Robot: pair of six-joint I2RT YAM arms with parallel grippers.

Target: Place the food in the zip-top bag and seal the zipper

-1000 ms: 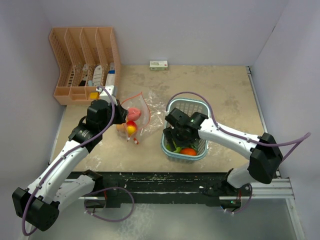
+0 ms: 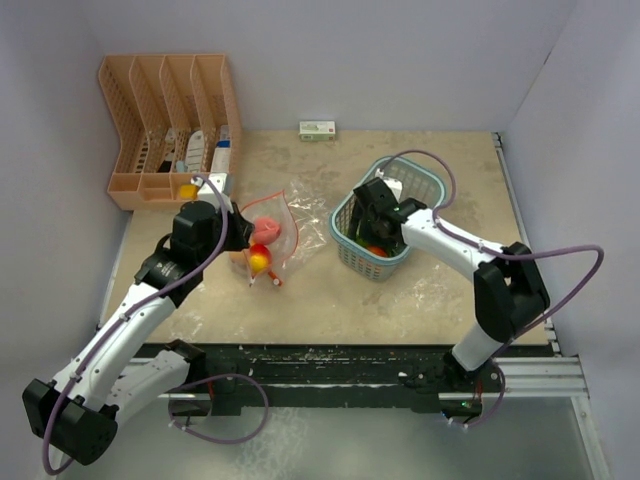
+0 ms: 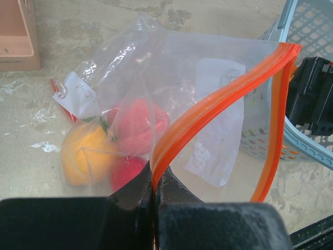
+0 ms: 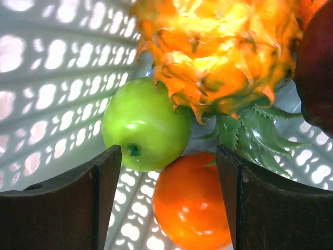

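Note:
The clear zip top bag (image 2: 268, 220) lies on the table with its orange zipper edge (image 3: 223, 107) spread into a loop. Pinching that edge, my left gripper is shut. Inside the bag show a yellow-orange food piece (image 3: 88, 156) and red ones (image 3: 139, 125), blurred by the plastic. My right gripper reaches down into the basket with its fingers open and nothing held. Ahead of its fingers sit a green round fruit (image 4: 148, 125) and an orange-red one (image 4: 192, 203), with an orange spiky pineapple-like piece (image 4: 218, 52) above them.
The blue-grey basket (image 2: 373, 267) stands right of the bag at an angle. A dark red item (image 4: 318, 73) is also in it. A peach divided rack (image 2: 122, 190) fills the back left, and a small white-green box (image 2: 317, 130) lies at the back. Table room is clear at front.
The basket has slid right and back and turned, with my right gripper still inside. My left gripper and the bag have barely moved.

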